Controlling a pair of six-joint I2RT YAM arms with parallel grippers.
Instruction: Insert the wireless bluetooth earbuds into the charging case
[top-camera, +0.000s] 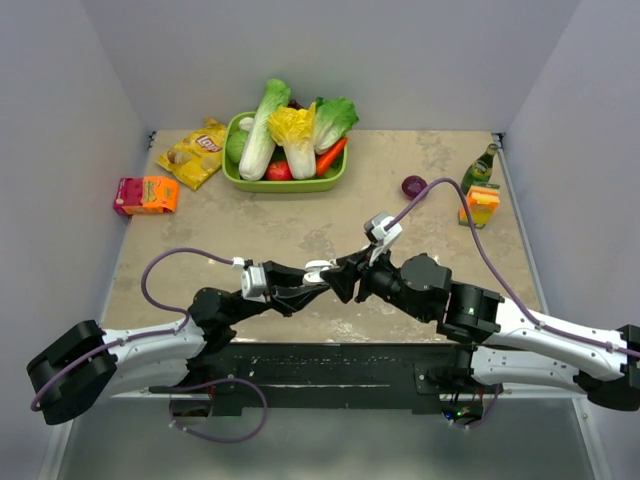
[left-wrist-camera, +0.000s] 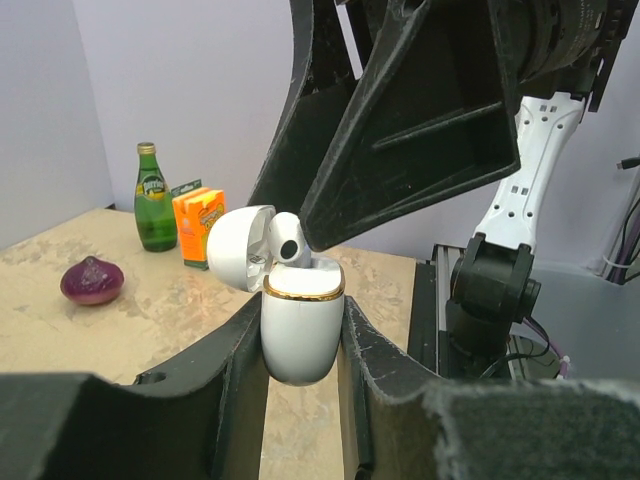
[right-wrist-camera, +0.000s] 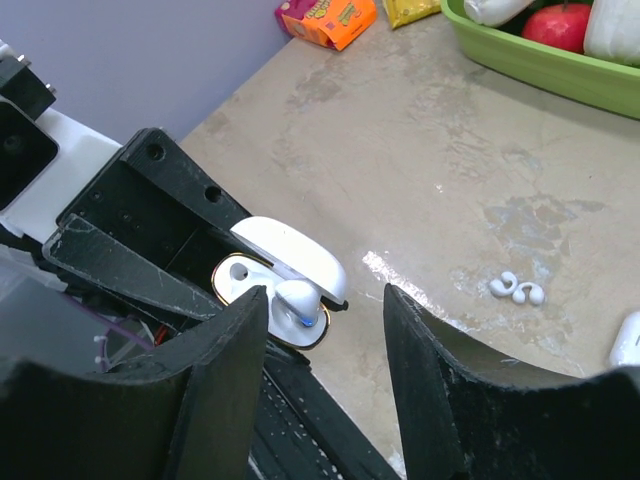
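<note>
My left gripper is shut on the white, gold-rimmed charging case (left-wrist-camera: 301, 340), whose lid (left-wrist-camera: 228, 250) stands open. A white earbud (right-wrist-camera: 297, 301) sits in one socket of the case in the right wrist view, with a blue glint at its lower end; the other socket is empty. My right gripper is open, its fingers beside and over the case, close to that earbud; whether they touch it I cannot tell.
Small white pieces (right-wrist-camera: 515, 288) and a white object (right-wrist-camera: 628, 340) lie on the table. A green vegetable bin (top-camera: 240, 170), chips (top-camera: 190, 155), snack boxes (top-camera: 145, 195), an onion (top-camera: 414, 186), a bottle and a juice box (top-camera: 483, 205) stand farther back.
</note>
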